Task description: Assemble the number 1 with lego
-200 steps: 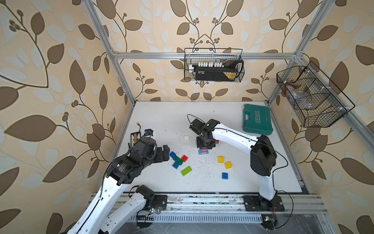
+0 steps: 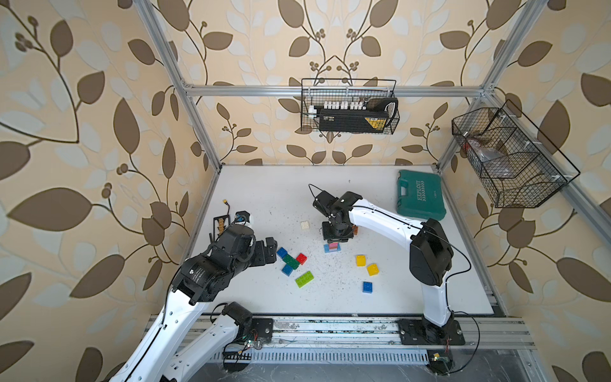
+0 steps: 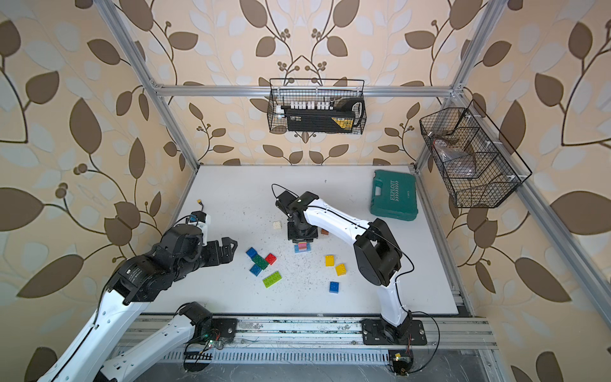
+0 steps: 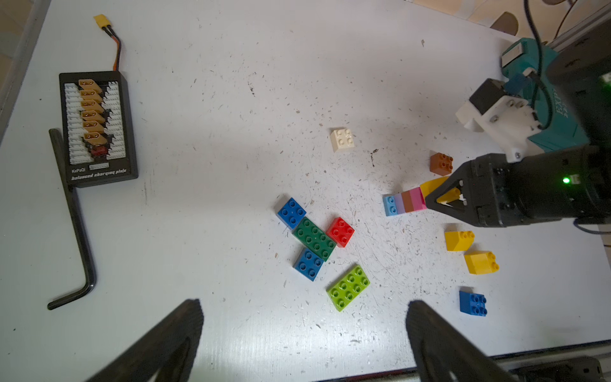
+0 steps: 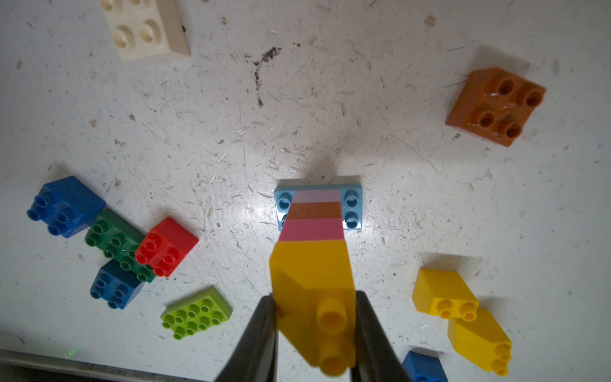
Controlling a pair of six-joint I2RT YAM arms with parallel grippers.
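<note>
A stack of a light blue base (image 5: 351, 210), lilac, brown and pink bricks (image 5: 310, 229) stands mid-table. My right gripper is shut on a yellow sloped brick (image 5: 310, 267) at the stack's top; whether it is seated cannot be told. My left gripper hangs open over the left side, empty. Loose on the table lie blue (image 4: 291, 213), green (image 4: 313, 236), red (image 4: 340, 232), lime (image 4: 347, 286), white (image 4: 342, 140), brown (image 4: 441, 163) and two yellow bricks (image 4: 458, 240).
A charger board (image 4: 98, 127) and a black hex key (image 4: 79, 242) lie at the left. A teal case (image 2: 420, 194) sits at the back right, wire baskets hang on the frame, and the rear table is clear.
My right gripper and wrist have shifted slightly to the right over the stack in the top left view. The left arm and loose bricks are unchanged.
</note>
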